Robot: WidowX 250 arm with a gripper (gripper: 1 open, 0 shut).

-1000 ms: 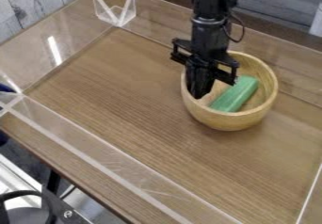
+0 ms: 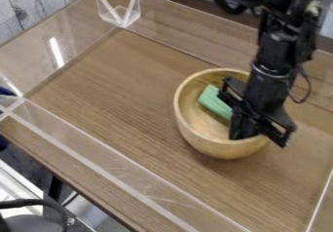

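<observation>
A round wooden bowl (image 2: 197,128) sits right of the table's centre, holding a green object (image 2: 215,103) that lies toward its left side. My black gripper (image 2: 247,125) is down in the right part of the bowl, beside the green object, and covers much of the bowl's inside and right rim. Its fingertips are dark and crowded together, and nothing clearly shows held between them; the gripper looks shut.
The wooden table (image 2: 97,90) has clear room to the left and in front of the bowl. A clear plastic piece (image 2: 117,12) is at the back left. A dark cable or part lies at the lower left corner.
My gripper has moved to the right, from the bowl's left side to its right part. The bowl has shifted slightly, and the green object now shows left of the gripper instead of right.
</observation>
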